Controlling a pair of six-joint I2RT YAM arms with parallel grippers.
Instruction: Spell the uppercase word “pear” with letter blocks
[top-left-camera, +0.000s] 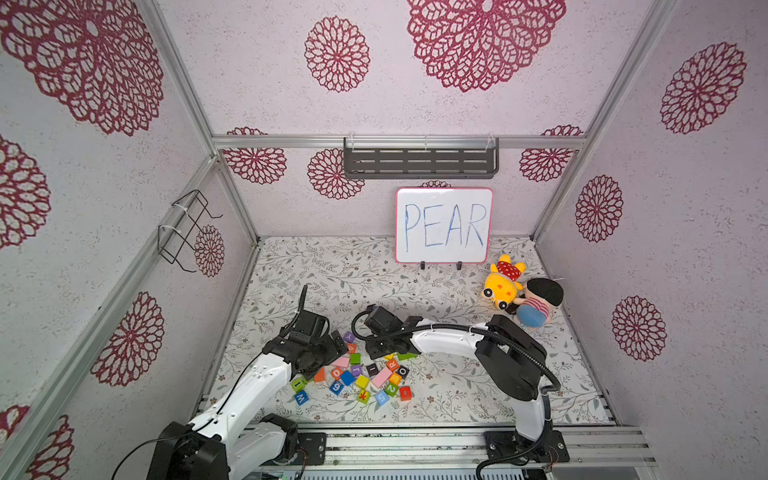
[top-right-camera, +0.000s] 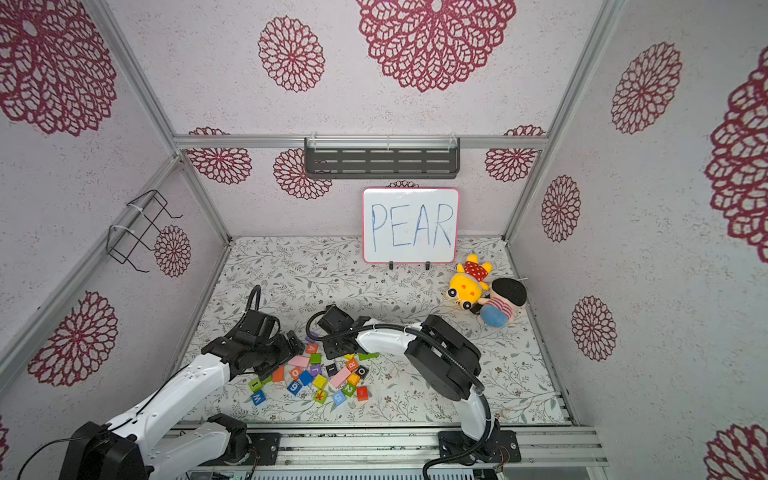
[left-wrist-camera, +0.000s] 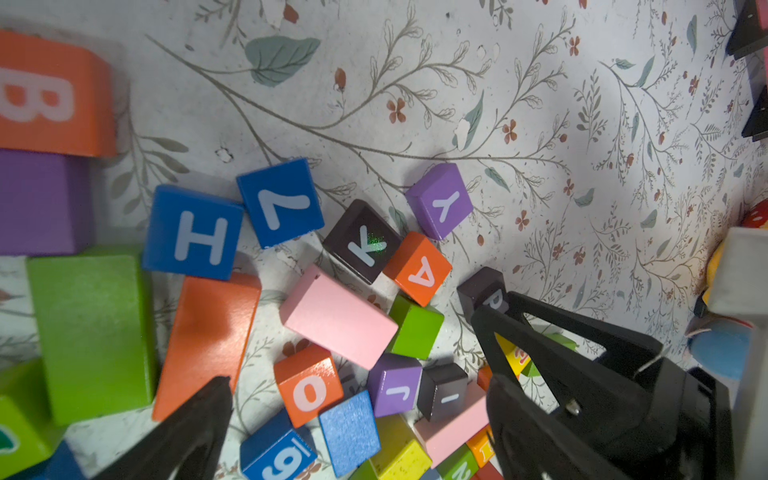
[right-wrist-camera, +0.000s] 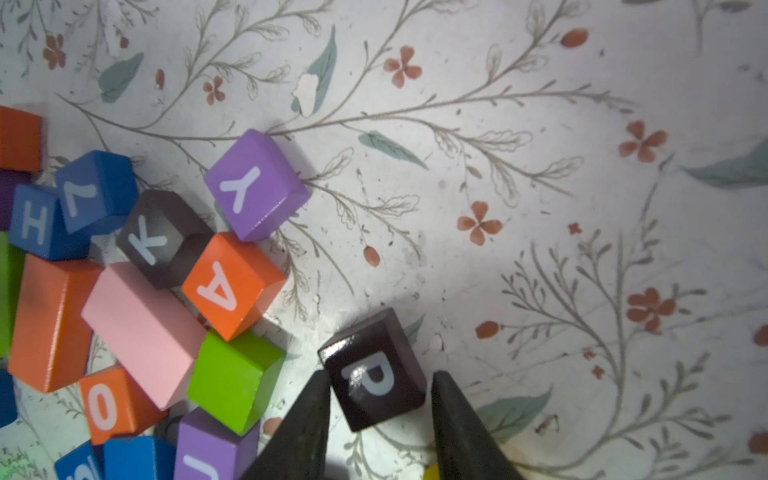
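Note:
A whiteboard (top-left-camera: 443, 225) reads PEAR. In the right wrist view a black P block (right-wrist-camera: 372, 376) lies between the fingertips of my right gripper, which stand part open at its near side; contact is unclear. An orange A block (right-wrist-camera: 228, 284) lies just left of it. My left gripper hangs above the block pile, open, with nothing visible in it. An orange R block (top-left-camera: 392, 365) lies in the pile.
Mixed blocks crowd the front centre, including purple Y (left-wrist-camera: 439, 201), black K (left-wrist-camera: 361, 240) and blue H (left-wrist-camera: 193, 232). Two plush toys (top-left-camera: 504, 288) sit at the back right. The table's back half is mostly clear.

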